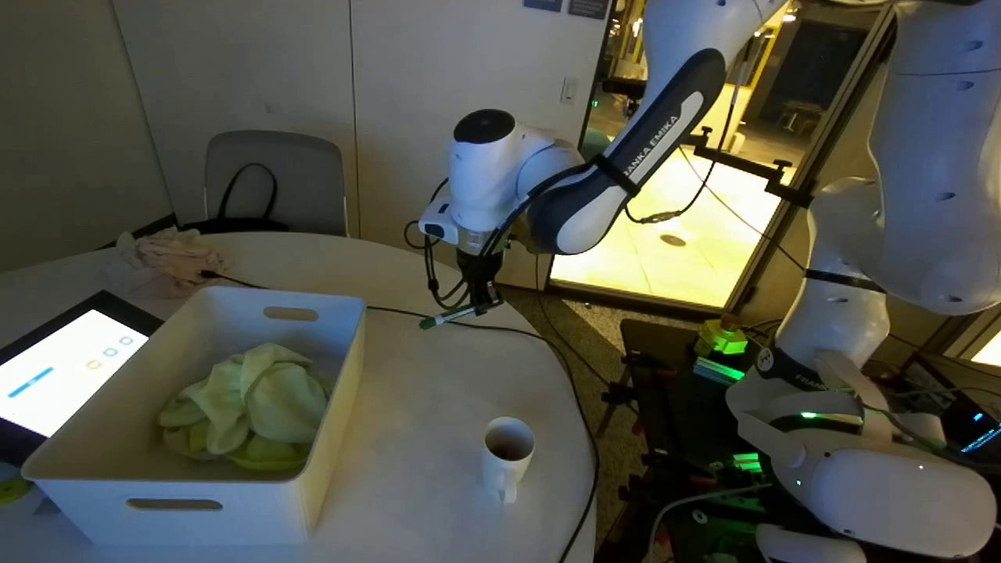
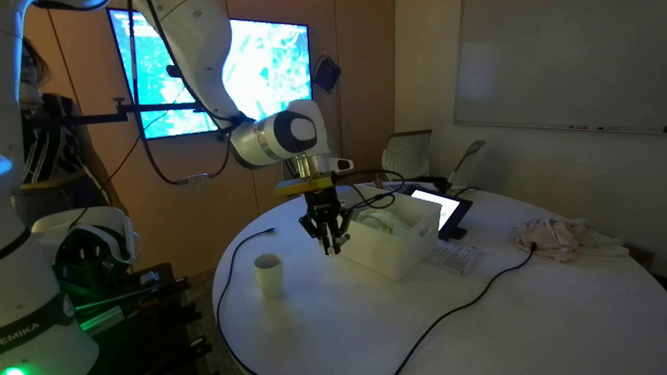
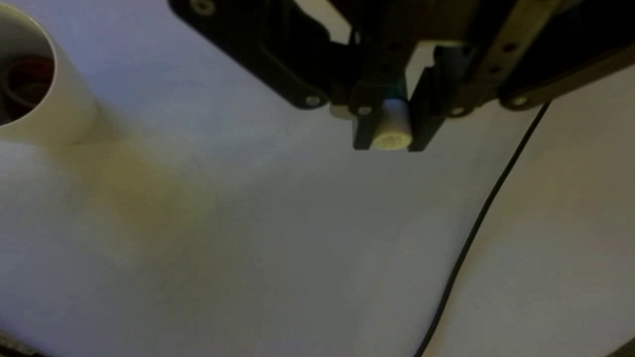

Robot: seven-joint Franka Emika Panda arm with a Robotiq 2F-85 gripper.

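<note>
A slim marker (image 1: 447, 318) with a green end sits crosswise in my gripper (image 1: 485, 308), above the far part of the table. In the wrist view its pale round end (image 3: 393, 134) shows between the two black fingertips, with my gripper shut on it. A white mug (image 1: 507, 457) stands upright nearer the table's front, apart from the gripper. Something dark reddish lies inside the mug (image 3: 77, 113), too dim to make out. In exterior view 2 the gripper (image 2: 332, 250) hangs to the right of the mug (image 2: 269, 278).
A white bin (image 1: 324, 413) holding pale green cloth (image 1: 249, 399) takes up the table's left side. A lit tablet (image 1: 66, 366) lies beyond it. A black cable (image 1: 572, 375) runs along the table's right edge. Bare tabletop lies between bin and mug.
</note>
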